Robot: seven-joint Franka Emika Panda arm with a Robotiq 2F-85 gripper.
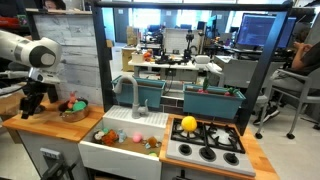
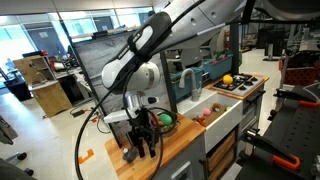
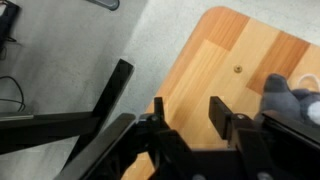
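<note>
Over the left end of the wooden counter (image 1: 52, 125), my gripper points down with its fingers apart. Bare wood shows between the fingertips in the wrist view, and nothing is held. A soft grey object (image 3: 285, 100), perhaps a plush toy, lies at the right edge of that view, beside the gripper and partly hidden by it. The second exterior view also shows this grey object (image 2: 129, 155) on the counter, close to the gripper.
A basket (image 1: 75, 115) with colourful items stands right of the arm. Beyond it are a white sink (image 1: 118, 160) holding several toys, a faucet (image 1: 136, 92), and a stove (image 1: 208, 145) with a yellow ball (image 1: 189, 123). The counter's edge is close to the gripper.
</note>
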